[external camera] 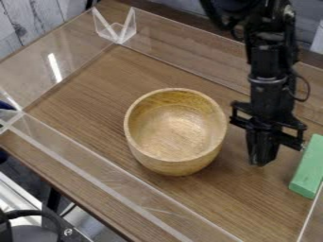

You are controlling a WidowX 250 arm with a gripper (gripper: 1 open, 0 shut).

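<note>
The black robot gripper (263,151) points down at the wooden table (89,85), just right of a round, light wooden bowl (173,142). Its tips are low, at or near the table surface, and look shut; nothing shows between them. A green rectangular block (307,168) lies at the right edge, to the right of the gripper.
A clear angular plastic piece (116,26) sits at the back left. The left and front of the table are mostly bare. Dark equipment (23,227) shows at the lower left corner.
</note>
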